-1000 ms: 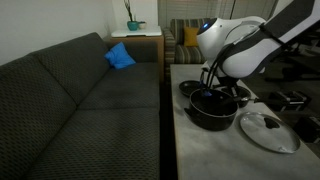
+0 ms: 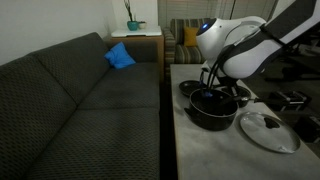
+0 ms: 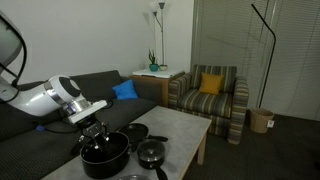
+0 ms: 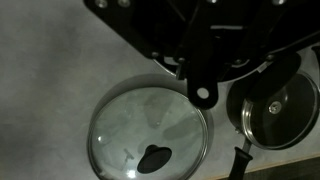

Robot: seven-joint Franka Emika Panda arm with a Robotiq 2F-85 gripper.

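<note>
A large black pot (image 2: 211, 114) stands on the light table, its inside dark; in the second exterior view the same pot (image 3: 105, 160) is at the table's near left part. My gripper (image 2: 214, 83) reaches down over the pot's opening. It is shut, but what lies between its fingers is hidden in the dark. The wrist view has the gripper's dark body across its top, covering most of the pot; a black piece with a round hole (image 4: 204, 92) juts out below it. Beside the pot lies a glass lid (image 4: 148, 140) with a black knob.
A smaller pan (image 4: 281, 110) with a long handle stands near the lid. In the second exterior view, a black frying pan (image 3: 132, 131) lies behind the big pot. A grey sofa (image 2: 85, 105) runs along the table. The near tabletop (image 2: 220, 158) is bare.
</note>
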